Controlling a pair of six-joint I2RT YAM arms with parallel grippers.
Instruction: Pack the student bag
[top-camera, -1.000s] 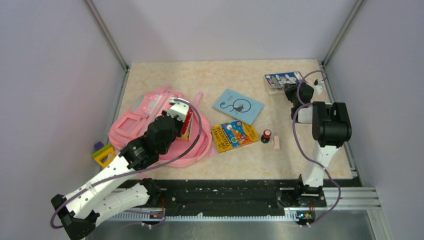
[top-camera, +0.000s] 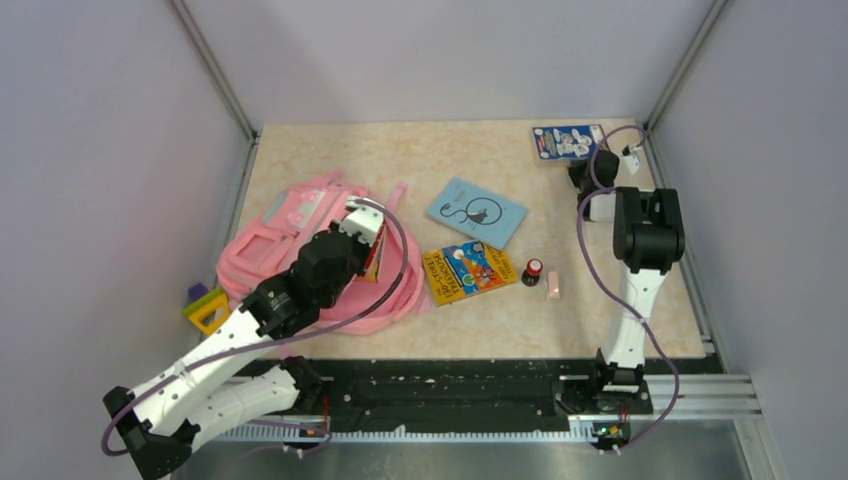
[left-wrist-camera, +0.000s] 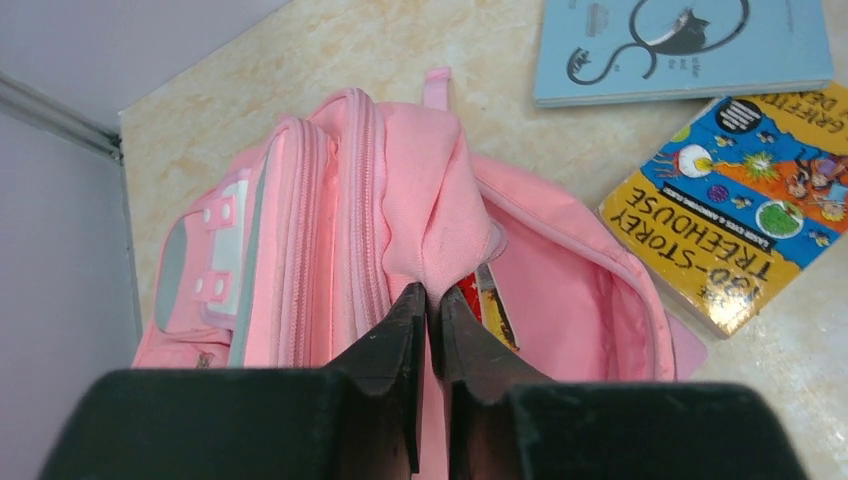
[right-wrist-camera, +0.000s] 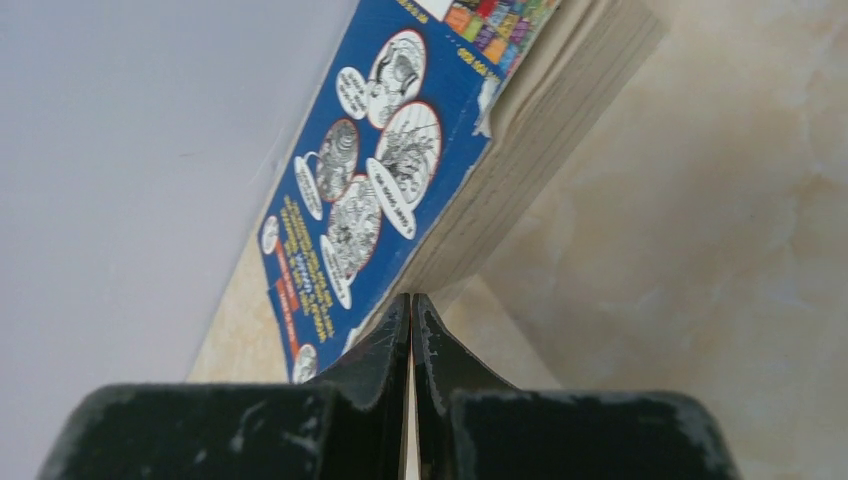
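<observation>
The pink bag (top-camera: 295, 240) lies on its side at the table's left. My left gripper is shut on a fold of its pink fabric, lifting the flap. Inside the opening shows part of a red-and-yellow book (left-wrist-camera: 493, 308). At the far right corner lies a thick blue book (right-wrist-camera: 365, 190). My right gripper is at its near page edge, fingertips together, with no pages visible between them. A yellow treehouse book (top-camera: 468, 271) and a light-blue book (top-camera: 477, 211) lie mid-table.
A small dark bottle with a red lid (top-camera: 532, 272) and a pink eraser-like block (top-camera: 553, 286) stand right of the yellow book. A yellow-handled item (top-camera: 207, 309) sits left of the bag. The back middle of the table is clear.
My right gripper has gone from open around the raised book pages to shut, and the blue book has come down flatter.
</observation>
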